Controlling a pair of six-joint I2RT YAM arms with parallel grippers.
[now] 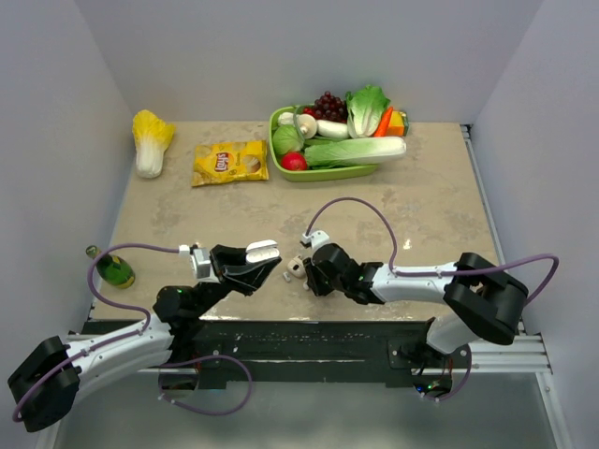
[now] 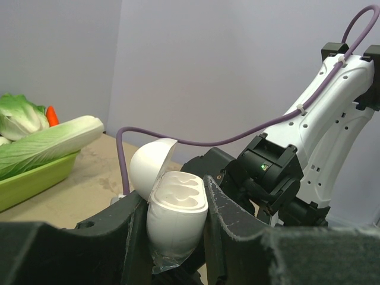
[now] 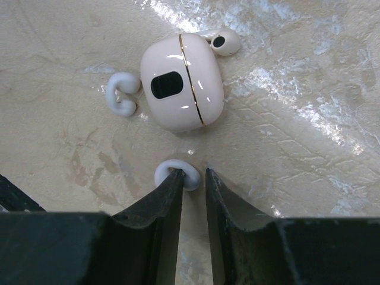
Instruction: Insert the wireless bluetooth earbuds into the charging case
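Note:
My left gripper is shut on an open white charging case, lid raised, held up over the table. On the tabletop in the right wrist view, my right gripper is part open, its fingertips low around a pale curved piece; whether it grips it cannot be told. Above that lie a second pale curved piece and a closed cream case with a gold seam, an earbud beside it.
A green basket of vegetables stands at the back. A chips bag, a yellow cabbage and a green bottle are at the left. The table's middle is mostly clear.

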